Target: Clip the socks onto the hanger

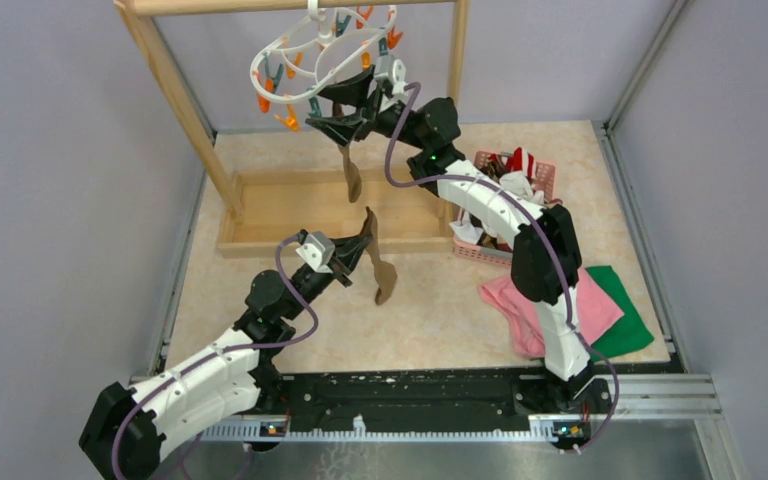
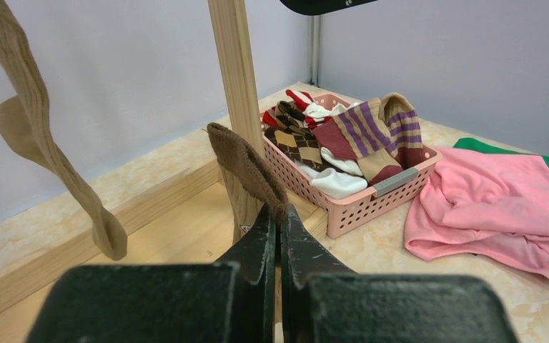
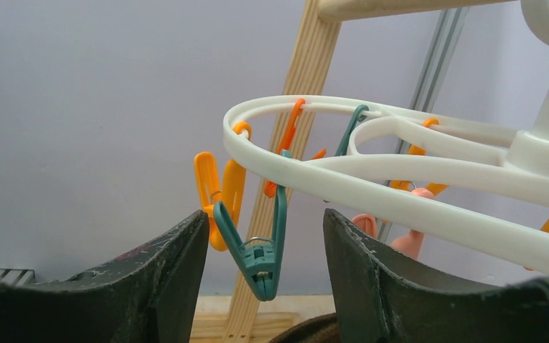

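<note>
My left gripper [image 1: 366,242] is shut on the top edge of a brown sock [image 2: 246,168], which hangs down from its fingertips. The second brown sock [image 2: 36,107] hangs beneath the hanger; its upper end lies behind my right gripper, so what holds it is hidden. The white round hanger [image 3: 400,196] carries orange, teal and pink clips. My right gripper stands open at the hanger's rim. In the right wrist view a teal clip [image 3: 261,257] appears between its spread fingers, with a gap on each side.
A pink basket [image 2: 372,214] of mixed socks stands at the right. Beside it lie a pink cloth [image 1: 520,310] and a green cloth [image 1: 625,330]. A wooden frame [image 1: 175,90] bears the hanger. The table's front middle is clear.
</note>
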